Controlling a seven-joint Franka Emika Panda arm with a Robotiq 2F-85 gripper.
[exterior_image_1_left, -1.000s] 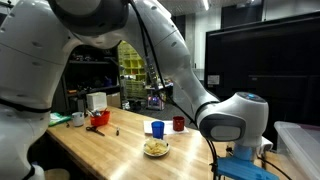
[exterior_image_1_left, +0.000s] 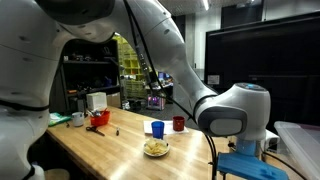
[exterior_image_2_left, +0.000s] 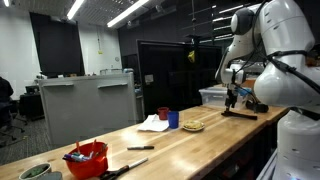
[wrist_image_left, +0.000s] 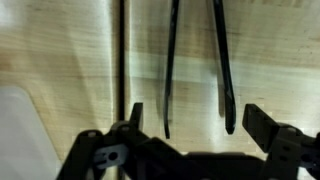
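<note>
In the wrist view my gripper stands open above the wooden table, its two fingers (wrist_image_left: 132, 132) far apart. A thin dark stick (wrist_image_left: 171, 65) and a second dark stick with a wider rounded end (wrist_image_left: 222, 70) run roughly parallel, and their lower ends show in the space between the fingers. Nothing is gripped. Outside the left finger lies another long dark strip (wrist_image_left: 121, 60). From exterior view 2, the gripper (exterior_image_2_left: 232, 106) appears low over the far right of the table, close to dark slender items (exterior_image_2_left: 239, 114). The arm hides the fingers in exterior view 1.
A yellow-filled bowl (exterior_image_1_left: 156, 147), a blue cup (exterior_image_1_left: 158, 130) and a red mug (exterior_image_1_left: 179, 123) occupy the table's middle. A red container (exterior_image_2_left: 87, 158) with utensils stands at the other end. Part of something white and rounded (wrist_image_left: 22, 135) edges the wrist view's lower left.
The wrist end of the arm has shifted slightly to the right in exterior view 1. The bowl and cups have stayed put.
</note>
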